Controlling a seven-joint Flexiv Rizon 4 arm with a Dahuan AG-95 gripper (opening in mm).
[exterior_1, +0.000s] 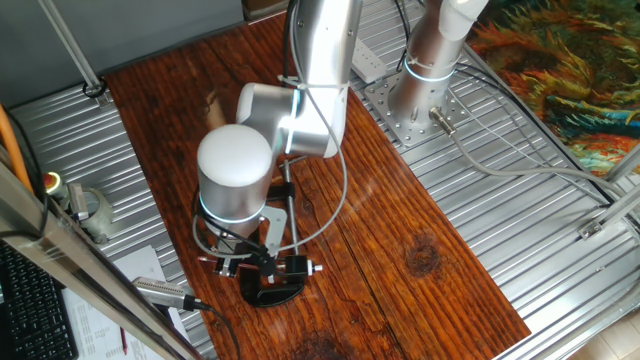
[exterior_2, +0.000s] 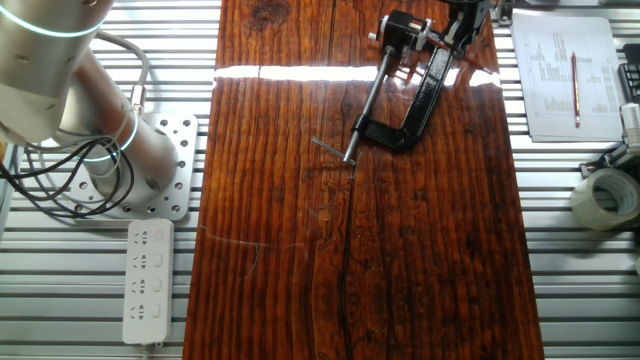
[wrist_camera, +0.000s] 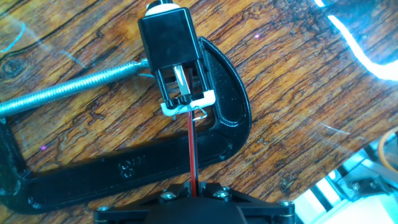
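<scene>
A slim red-and-black pencil (wrist_camera: 192, 146) runs straight out from my gripper, which is shut on it in the wrist view. Its far end meets the white front piece (wrist_camera: 205, 101) of a black boxy device (wrist_camera: 168, 38), apparently a pencil sharpener with rods between box and front piece. How far the pencil goes in I cannot tell. A black C-clamp (wrist_camera: 102, 174) lies beneath the device and pencil. Exterior view 2 shows the sharpener (exterior_2: 402, 30) at one end of the clamp (exterior_2: 428, 100), with the gripper partly cut off at the top.
The wooden board (exterior_2: 270, 290) has wide clear room beyond the clamp. The clamp's threaded screw (exterior_2: 370, 105) and cross handle (exterior_2: 333, 151) jut over it. A power strip (exterior_2: 149, 283), tape roll (exterior_2: 606, 198) and paper (exterior_2: 566, 75) lie outside the board. My own arm's base (exterior_1: 412, 105) stands nearby.
</scene>
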